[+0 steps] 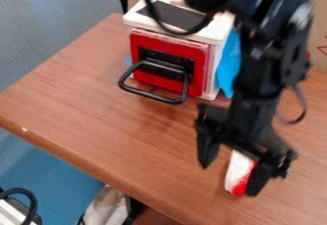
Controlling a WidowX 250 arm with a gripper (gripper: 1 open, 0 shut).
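Note:
My black gripper point(230, 164) is low over the right front of the table, open, with its fingers around a red-and-white oblong object point(239, 169) lying on the wood; the arm hides part of that object. Behind, a red toy oven point(173, 49) with a white top and a black bar handle stands at the back of the table.
A blue cloth or plastic item point(228, 61) lies beside the oven, partly behind the arm. The left and middle of the wooden table point(90, 104) are clear. Its front left edge drops to a blue floor with cables and other items.

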